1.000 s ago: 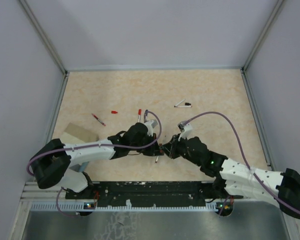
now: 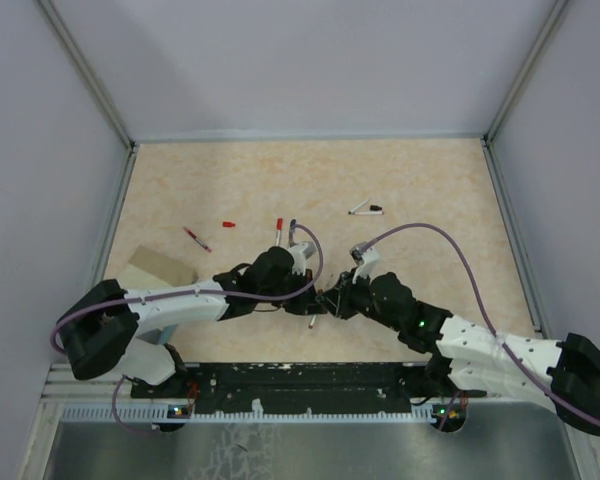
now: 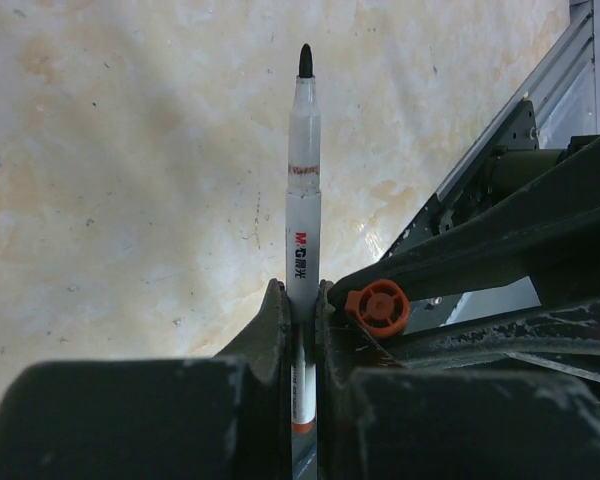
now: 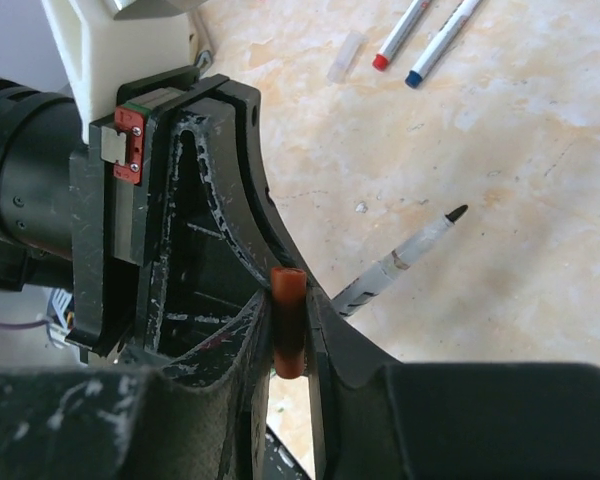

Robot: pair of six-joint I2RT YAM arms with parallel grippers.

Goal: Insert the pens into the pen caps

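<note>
A white marker with a bare black tip is gripped partway along its barrel, my left gripper shut on it. Its tip points away from the fingers, and an orange band shows at its rear end. My right gripper is shut on an orange-red cap. The left wrist view shows the cap end-on, beside the barrel close to the left fingers and well away from the black tip. Seen from the right wrist, the marker slants out behind the right fingers. From above, both grippers meet near the table's front centre.
A red pen and a blue pen lie near a clear cap. A dark-red pen and a red cap are at left; white pens and a black cap at back right. A box stands at left.
Only small shifts show in the grippers at the centre. The loose pens and caps have stayed put.
</note>
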